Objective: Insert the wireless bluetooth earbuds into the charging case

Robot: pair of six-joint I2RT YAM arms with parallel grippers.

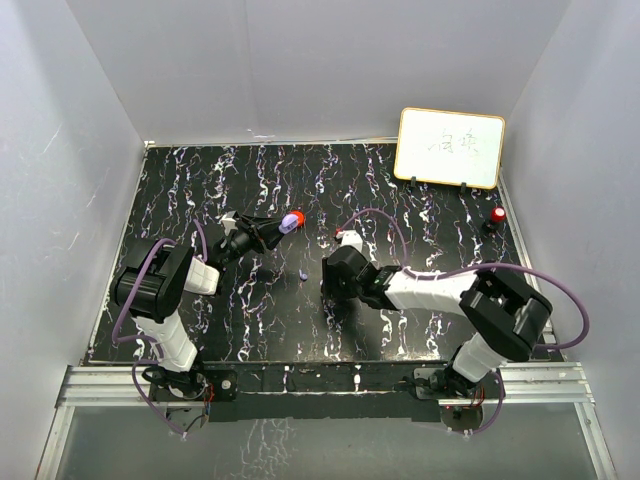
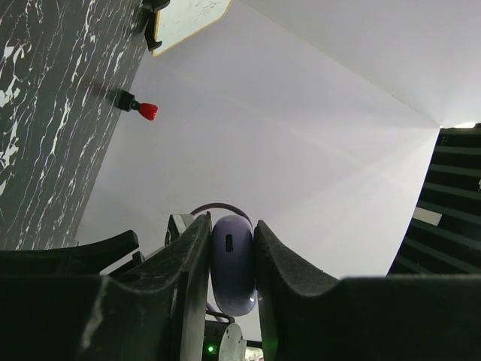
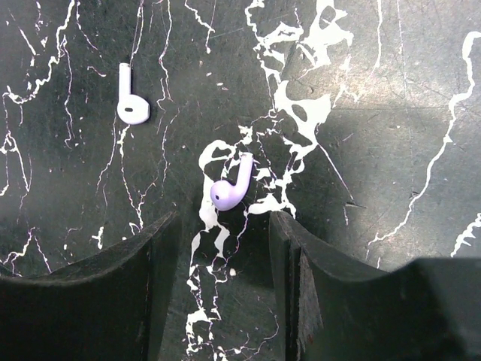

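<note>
The lilac charging case (image 2: 233,263) is pinched between the fingers of my left gripper, held up off the table; in the top view, the case (image 1: 289,223) shows at that gripper's tip. Whether its lid is open I cannot tell. Two lilac earbuds lie on the marbled table. The nearer earbud (image 3: 229,194) rests just ahead of the gap between the fingers of my right gripper, which is open and empty above the table. Farther off to the left lies the other earbud (image 3: 133,109), seen as a small spot (image 1: 303,275) from above.
A whiteboard (image 1: 450,147) stands at the back right, with a red-topped object (image 1: 497,214) near the right wall. A red round object (image 1: 299,215) shows behind the case. Bare table (image 1: 270,330) lies in front of the left arm.
</note>
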